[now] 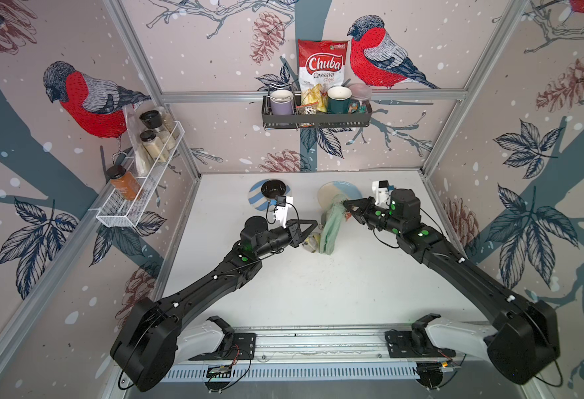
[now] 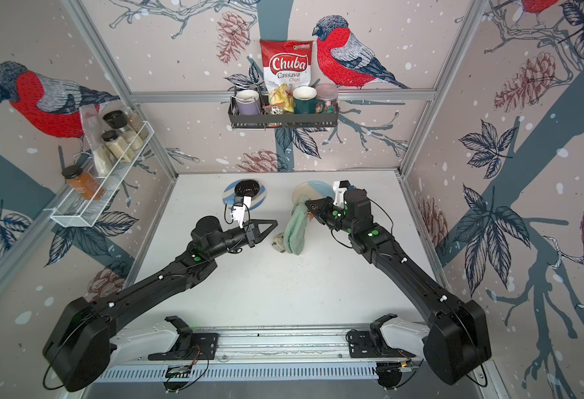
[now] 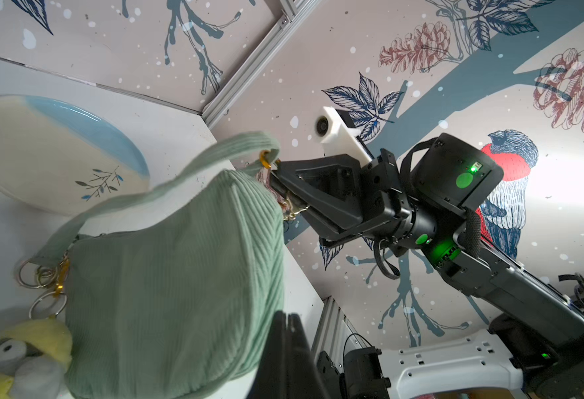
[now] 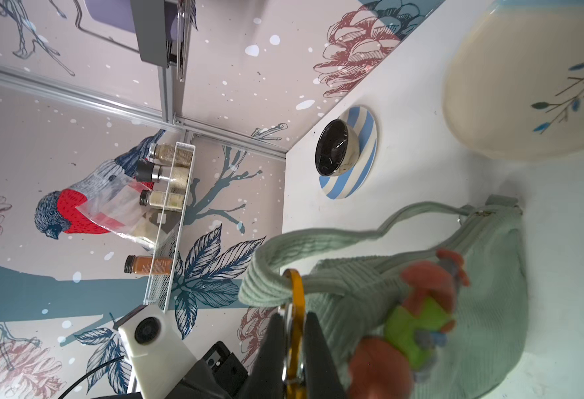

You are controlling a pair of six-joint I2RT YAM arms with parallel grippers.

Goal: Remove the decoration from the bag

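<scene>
A green ribbed bag (image 3: 165, 299) hangs from my right gripper, which is shut on its strap end and gold clasp (image 4: 297, 292). A red, green and orange plush decoration (image 4: 411, 319) hangs along the bag on that side. A yellow plush decoration (image 3: 29, 352) with key rings sits at the bag's other end, in the left wrist view. My left gripper is shut with nothing visible between its fingers, left of the bag and apart from it in the top views.
Behind the bag lie a cream-and-blue plate (image 3: 39, 153) and a striped plate (image 4: 365, 163) with a dark bowl (image 4: 331, 146). A wire shelf with jars is on the left wall, a rack with mugs on the back wall. The table's front is clear.
</scene>
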